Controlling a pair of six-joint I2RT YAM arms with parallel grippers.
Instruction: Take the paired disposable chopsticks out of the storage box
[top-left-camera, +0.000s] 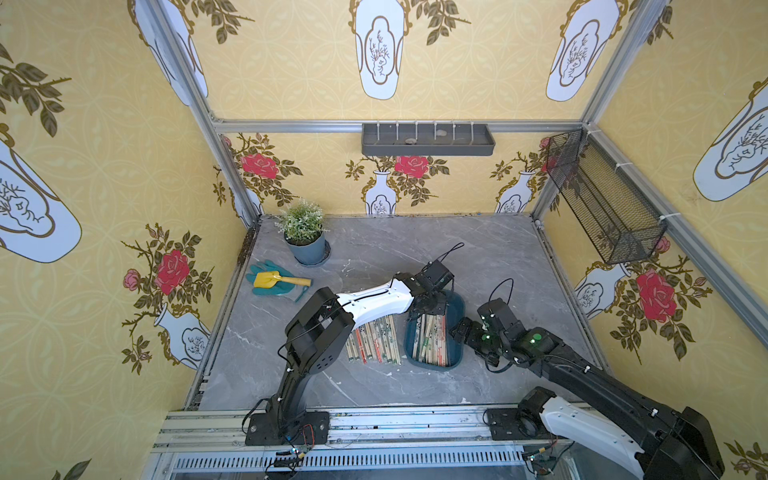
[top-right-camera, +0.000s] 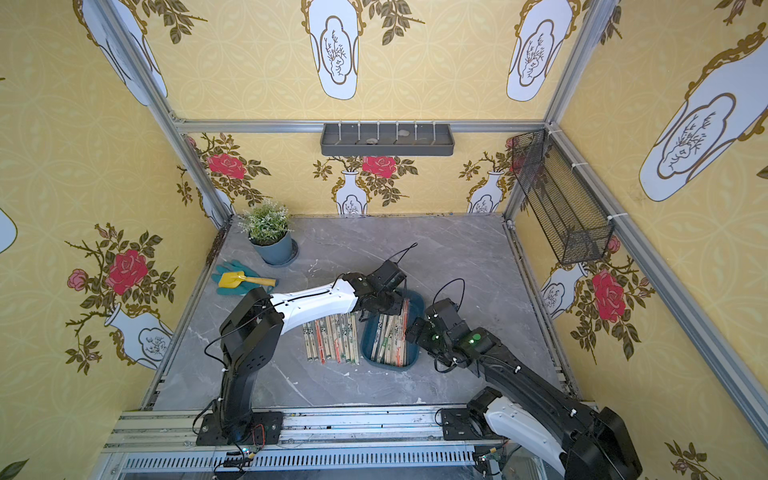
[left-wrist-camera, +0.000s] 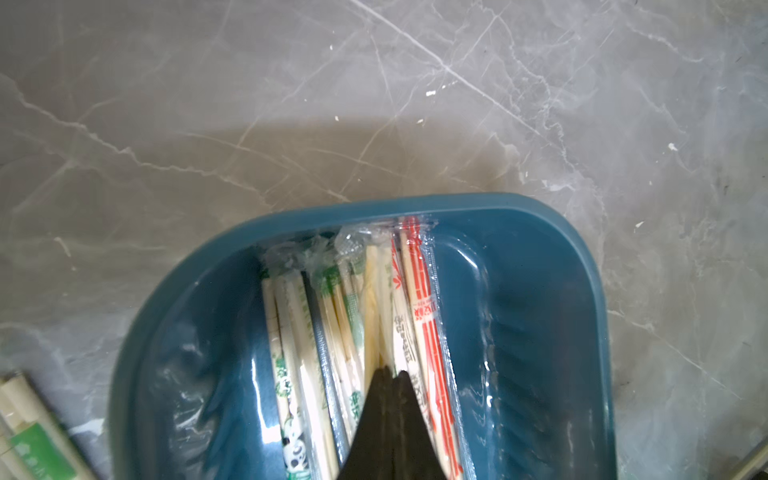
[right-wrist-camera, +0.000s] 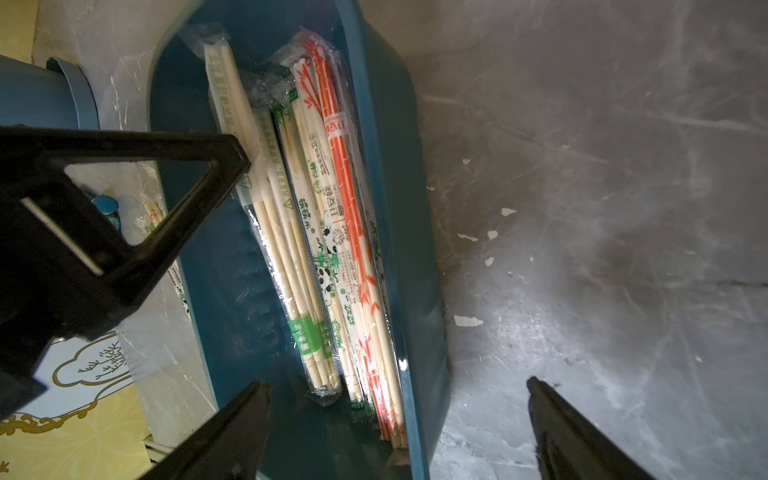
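Note:
A paper- and film-wrapped chopstick pair (right-wrist-camera: 228, 88) is pinched by my left gripper, whose fingers are shut on it. This pair, pale with a green band, leans along the left side of the bundle in the right wrist view. Beneath and beside it, several wrapped pairs (right-wrist-camera: 344, 184) with red and green prints lie in the blue storage box (right-wrist-camera: 404, 240). In the top left view, the left gripper reaches over the box's far end. My right gripper stands wide open at the box's right side, nothing gripped between its fingers.
A row of wrapped chopsticks (top-left-camera: 374, 340) lies on the grey table just left of the box. Further left are a yellow trowel (top-left-camera: 276, 279) on a teal glove and a potted plant (top-left-camera: 304, 232). Bare table extends behind the box.

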